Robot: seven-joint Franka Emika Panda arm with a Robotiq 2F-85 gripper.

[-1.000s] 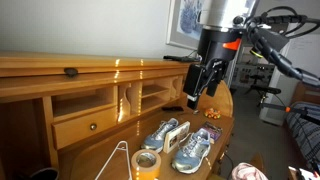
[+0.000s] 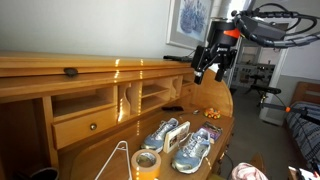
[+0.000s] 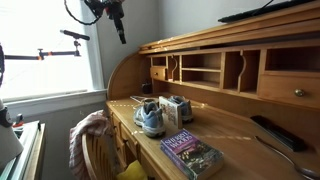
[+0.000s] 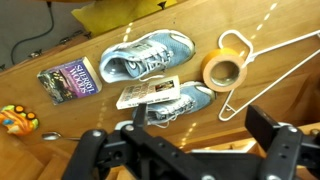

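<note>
High above the desk, my gripper (image 2: 208,78) hangs open, with nothing between its fingers. Below it in the wrist view lie a pair of grey-blue sneakers, one shoe (image 4: 147,57) above the other shoe (image 4: 182,102), with a pale book (image 4: 148,93) between them. To their right rests a roll of orange tape (image 4: 223,68), beside a white wire hanger (image 4: 258,83). On the other side of the shoes lies a thick paperback (image 4: 70,77) with a dark cover.
The wooden hutch with cubbies (image 3: 205,62) stands along the back of the desk. A spoon (image 3: 287,157) and a dark case (image 3: 276,132) lie near it. An orange toy (image 4: 17,120) sits at one end. A chair (image 3: 97,153) stands in front.
The objects on the desk have not moved.
</note>
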